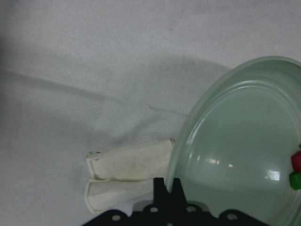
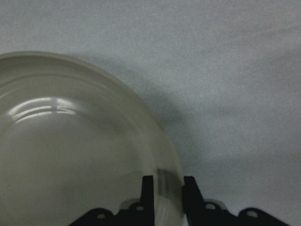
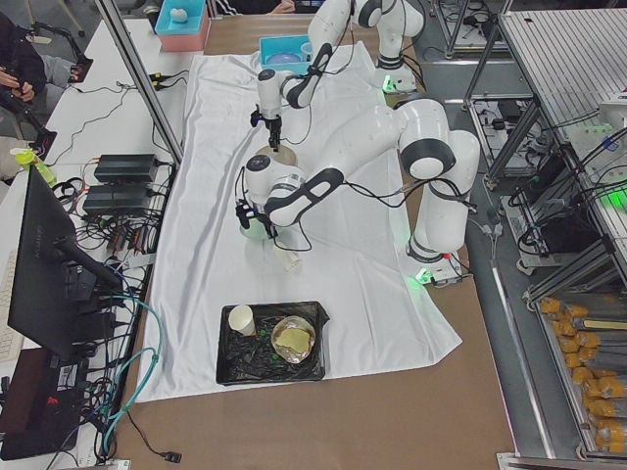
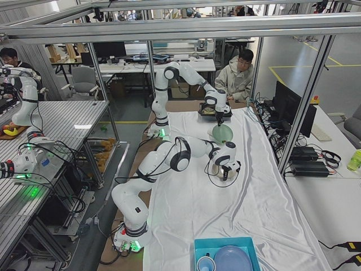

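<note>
The green plate [image 1: 237,132], holding small red [image 1: 296,161] and green [image 1: 295,181] pieces, has its rim between the fingers of my left gripper, which appears shut on it. Beside it lies a folded pale, paper-like item [image 1: 127,165]. My right gripper is at the edge of a beige plate [image 2: 70,141], one finger over the inside, the other at the outer rim; whether it grips cannot be told. In the camera right view the green plate [image 4: 223,133] is behind the beige one.
A black tray [image 3: 235,367] with a white cup and metal bowl lies at one end of the white cloth; a blue tray [image 4: 202,245] with dishes is at the other. Cloth between them is mostly clear. Monitors and cables border it.
</note>
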